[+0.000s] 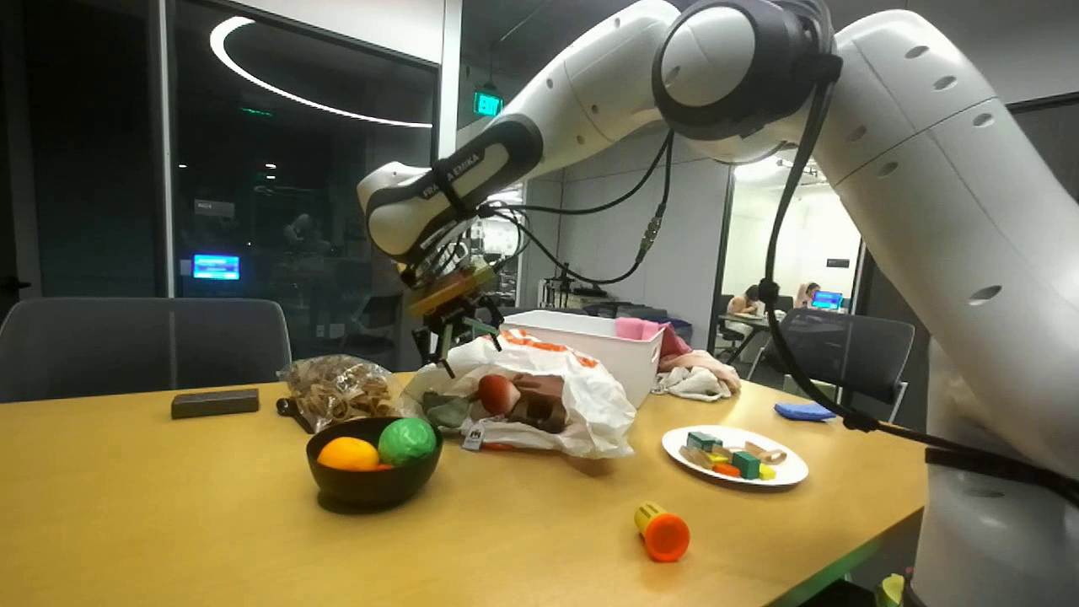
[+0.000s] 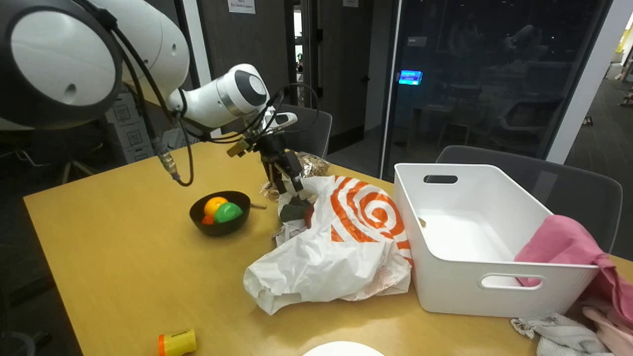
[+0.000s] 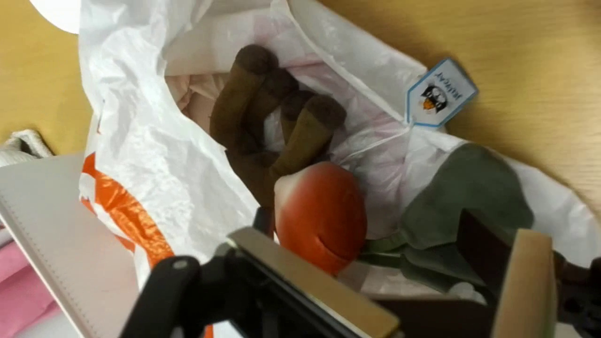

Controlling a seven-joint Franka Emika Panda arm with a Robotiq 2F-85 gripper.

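Observation:
My gripper (image 1: 472,356) stands open above the mouth of a white plastic bag (image 1: 597,410) with orange print. Inside the bag, the wrist view shows a red rounded plush piece (image 3: 324,217), brown stubby plush limbs (image 3: 281,121) and a dark green plush part (image 3: 473,194). One finger (image 3: 315,281) overlaps the lower edge of the red piece in that view, while the other finger (image 3: 527,281) is in front of the green part. Nothing is gripped between them. A tag (image 3: 441,95) sticks out at the bag's edge.
A black bowl (image 1: 374,491) with toy fruit stands in front of the bag. Behind it is a white bin (image 2: 504,288) with pink cloth. A plate (image 1: 794,470) of blocks and a yellow-orange bottle (image 1: 664,534) lie nearer the base. The left tabletop has a dark case and a clear plastic bag of brown items on it.

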